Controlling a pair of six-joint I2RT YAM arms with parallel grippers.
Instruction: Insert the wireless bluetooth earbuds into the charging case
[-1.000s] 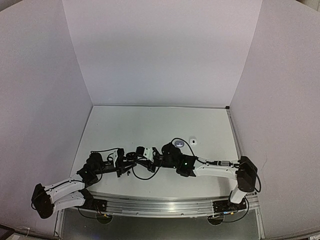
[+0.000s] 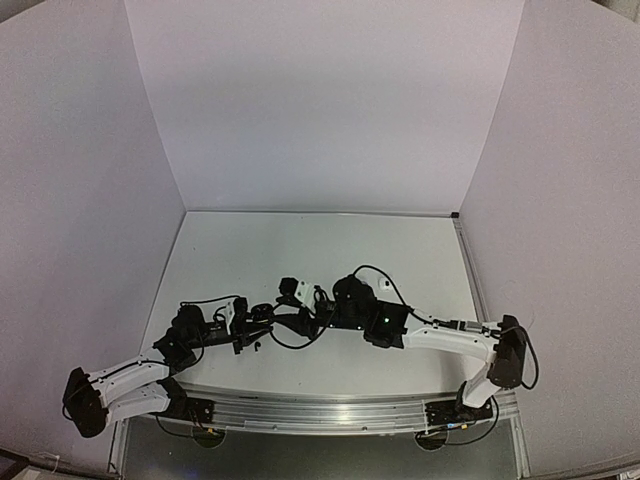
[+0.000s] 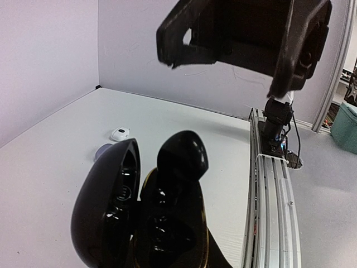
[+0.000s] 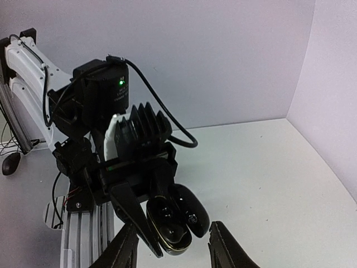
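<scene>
A glossy black charging case (image 3: 106,212) stands with its lid open, and my left gripper is shut on it. In the left wrist view, a rounded black piece that looks like an earbud (image 3: 183,155) rises from one end of the case body; how deep it sits cannot be told. In the right wrist view, the case's hollow interior (image 4: 172,230) faces my right gripper. That gripper is open, its fingers (image 4: 121,248) on either side of the view with no object between them. The top view shows both grippers close together, details too small.
A small white case (image 3: 120,134) and a purple round item (image 3: 102,151) lie on the white table (image 3: 50,167). Beyond the case, the table is largely clear. A metal rail (image 2: 320,405) runs along the front edge, and walls close in the other sides.
My right arm has shifted to the right and its gripper has drawn slightly away from the left one. The purple item is now covered by that arm from above. My left arm has stayed still.
</scene>
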